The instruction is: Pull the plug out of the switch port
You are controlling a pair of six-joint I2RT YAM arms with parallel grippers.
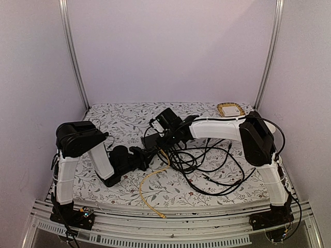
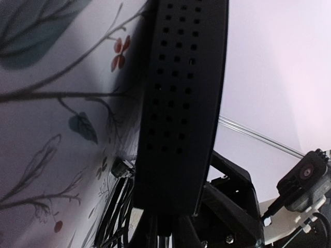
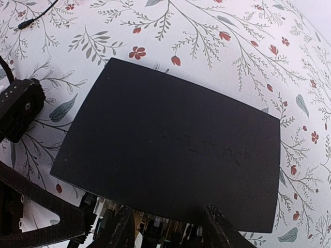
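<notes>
The black switch (image 3: 170,139) is held up above the floral surface, its port side facing the right gripper. Its perforated side (image 2: 173,103) fills the middle of the left wrist view. My left gripper is shut on the switch's near left corner; in the right wrist view one of its dark fingers (image 3: 77,225) reaches that corner. My right gripper stands open at the port edge, its two fingertips (image 3: 218,227) apart. Several plugs, including a black one (image 3: 152,230) and a yellow one (image 3: 137,219), sit in the ports between them, partly hidden under the switch's edge.
Black cables (image 1: 227,188) lie looped to the right of the switch. A yellow cable (image 1: 142,186) runs toward the front edge. A yellow-rimmed basket (image 1: 231,109) stands at the back right. Free surface (image 1: 124,111) remains at the back left.
</notes>
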